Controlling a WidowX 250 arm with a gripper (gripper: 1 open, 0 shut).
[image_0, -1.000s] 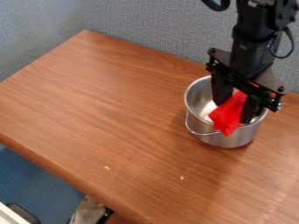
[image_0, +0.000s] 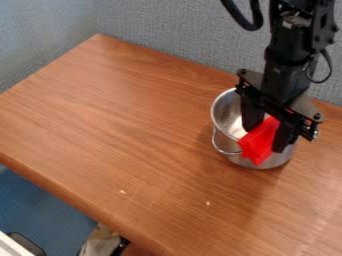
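My gripper (image_0: 275, 118) reaches down from the top right over a steel pot (image_0: 227, 120) with a wire handle at its front left. It is shut on a red object (image_0: 259, 143), which hangs tilted over the pot's front rim, partly over its interior. The arm and red object hide much of the pot, so I cannot tell whether the red object touches it.
The wooden table (image_0: 114, 130) is bare to the left and front. A grey wall runs along the back. At the lower left the table edge drops to a blue floor with some small items.
My gripper has shifted very slightly down with the red object in it; otherwise little differs.
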